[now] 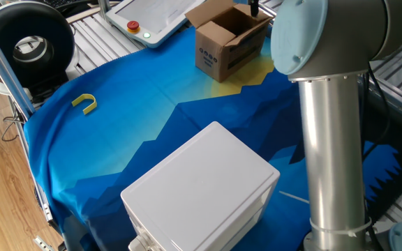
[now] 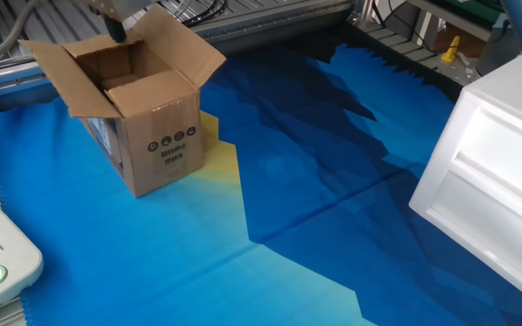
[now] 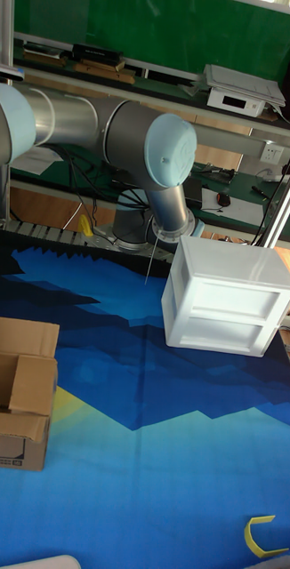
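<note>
An open cardboard box [image 1: 230, 43] stands upright on the blue cloth, its flaps spread. In exterior view 2 the dark tip of my gripper [image 2: 117, 29] shows at the top edge, in line with the back of the box's opening. The same dark tip appears at the top of exterior view 1, by the box's far side. Most of the gripper is cut off by the frames, so its fingers and anything between them are hidden. A white drawer unit [image 3: 230, 296] stands across the cloth from the box. A yellow curved piece [image 1: 85, 103] lies on the cloth's left part.
My arm [image 1: 333, 146] rises beside the white unit. A control tablet [image 1: 152, 15] with a red button [image 1: 132, 26] lies past the cloth's edge, near the box. Between box and drawer unit the blue cloth [image 2: 306, 199] is bare.
</note>
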